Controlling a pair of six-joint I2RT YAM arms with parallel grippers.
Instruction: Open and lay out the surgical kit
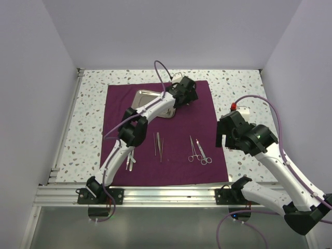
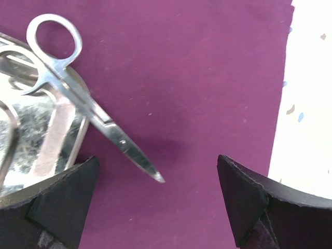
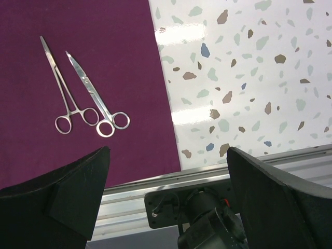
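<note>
A purple cloth holds the steel tray at its back. In the left wrist view, steel scissors lie with their rings over the tray's edge and tips on the cloth, between the open fingers of my left gripper; from above, this gripper hides part of them. My right gripper hangs open, empty, at the cloth's right side. A clamp and a second pair of scissors lie side by side at the front right. Tweezers lie in the middle, more slim instruments at the front left.
The speckled table is bare around the cloth, with a metal rail along the front edge. The cloth has free room between the tray and the instruments at the right.
</note>
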